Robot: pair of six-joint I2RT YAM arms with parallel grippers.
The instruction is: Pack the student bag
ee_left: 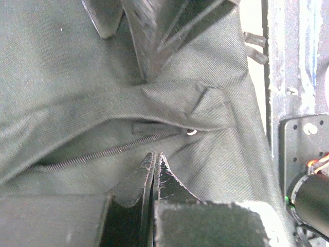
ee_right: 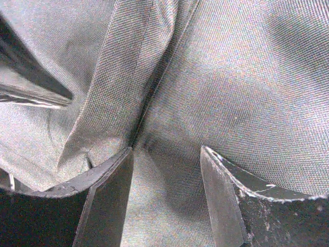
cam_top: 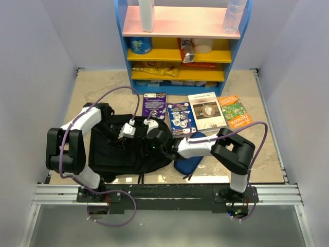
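The black bag (cam_top: 108, 159) lies on the table at left, its zipper (ee_left: 92, 157) and folds showing in the left wrist view. My left gripper is shut over the bag fabric, nothing visible between its fingers. My right gripper is over the bag's right part, fingers apart in its own view with dark fabric beneath; whether fabric is pinched between them is unclear. Four books lie behind: purple (cam_top: 154, 103), blue (cam_top: 180, 116), coffee-cover (cam_top: 205, 105), orange-green (cam_top: 235, 113). A blue case (cam_top: 187, 167) lies partly under my right arm.
The shelf unit (cam_top: 180, 90) stands at the back with bottles, packets and containers on it. Walls close in both sides. Bare table (cam_top: 262, 159) shows at the far right and at the back left.
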